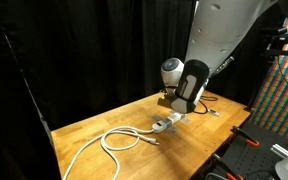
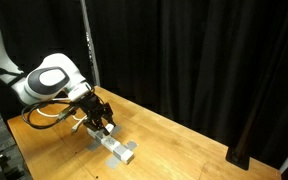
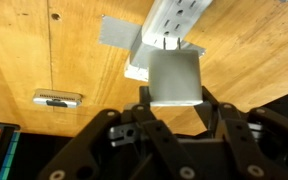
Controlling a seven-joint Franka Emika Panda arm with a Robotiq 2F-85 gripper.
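A light grey plug adapter [image 3: 174, 78] with two metal prongs [image 3: 172, 43] sits between the black fingers of my gripper, which is shut on it. In the wrist view the prongs point toward the white power strip [image 3: 178, 14], whose slots show at the top edge. Whether the prongs touch the strip cannot be told. Grey tape [image 3: 121, 33] lies at the strip's side. From exterior view 1, the gripper [image 1: 180, 109] is low over the right end of the strip [image 1: 165, 125]. In exterior view 2 the strip [image 2: 119, 150] extends out in front of the gripper.
The strip's white cord [image 1: 109, 142] loops across the table's left part. A small pale rectangular piece [image 3: 57, 98] lies on the wood in the wrist view. Dark cables [image 1: 213, 98] lie behind the arm at the right. The far left of the wooden table [image 1: 79, 135] is clear.
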